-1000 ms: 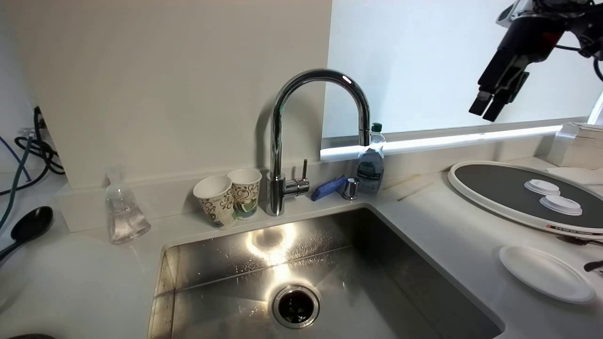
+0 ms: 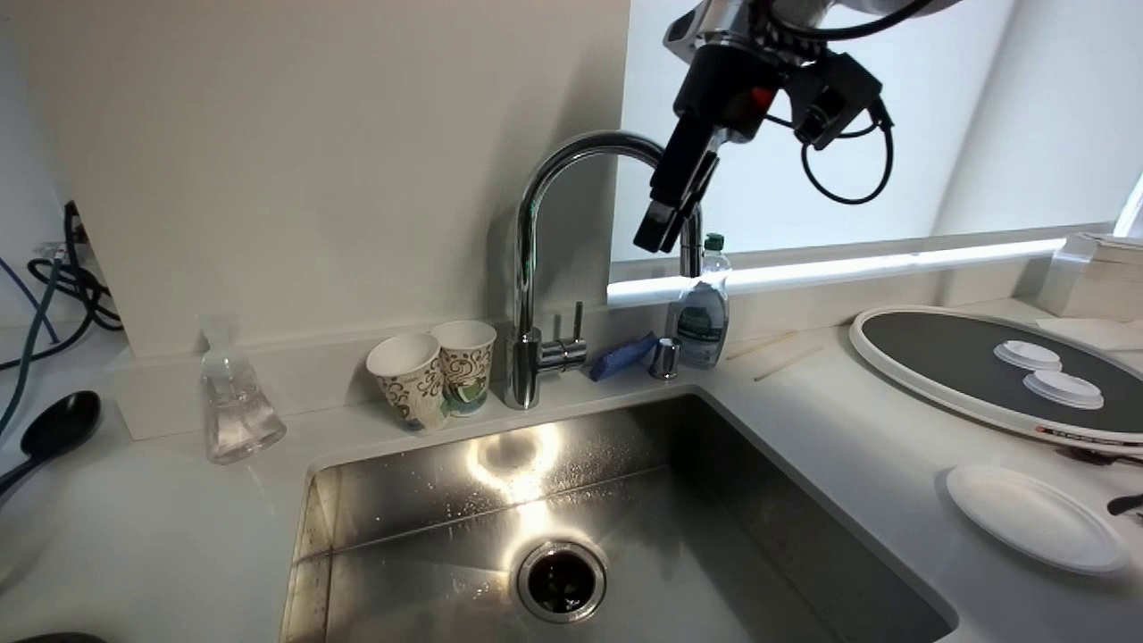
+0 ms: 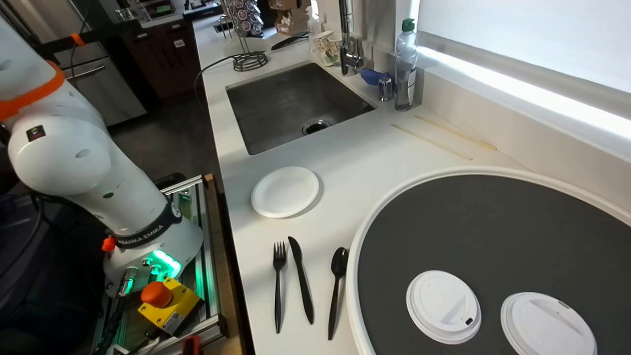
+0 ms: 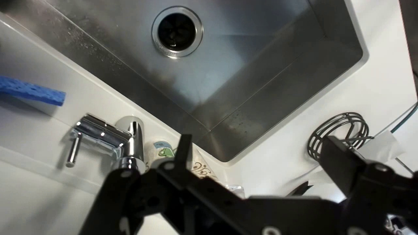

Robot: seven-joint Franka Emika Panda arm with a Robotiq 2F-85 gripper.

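Observation:
My gripper [image 2: 670, 230] hangs high near the faucet's spout in exterior view 1. Its fingers stand wide apart in the wrist view, and nothing is between the fingers. Below lies the empty steel sink [image 4: 235, 84] with its drain [image 4: 177, 32]. Two patterned paper cups [image 2: 407, 375] stand left of the faucet [image 2: 525, 268], one leaning toward the other; in the wrist view they are partly hidden by the gripper. A blue sponge [image 2: 623, 355] rests right of the faucet, in front of the wall ledge. The gripper touches none of the counter objects.
Dish soap [image 2: 702, 321] stands behind the sink's right corner. A white plate [image 3: 285, 192], black fork [image 3: 278, 287], knife [image 3: 302, 281] and spoon [image 3: 336, 290] lie near a round grey board [image 3: 508, 236] bearing two white lids. A wire stand [image 4: 337, 135] sits beyond the sink.
In exterior view 1 my gripper has moved left, from above the round board's side to beside the faucet's spout. The counter objects have not moved.

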